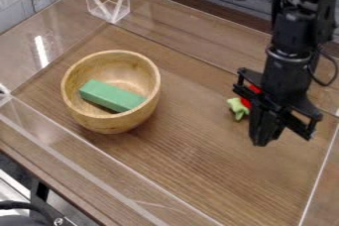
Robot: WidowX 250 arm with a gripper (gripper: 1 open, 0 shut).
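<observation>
My black gripper (272, 131) hangs over the right part of the wooden table, shut, with nothing visible between its fingers. Just behind and left of it lie a small light green object (239, 106) and a red object (252, 95), both partly hidden by the arm. A round wooden bowl (110, 116) on the left holds a green block (113, 94).
A clear wire-like or plastic item (109, 4) stands at the back left near the table edge. The front and middle of the table (172, 175) are bare.
</observation>
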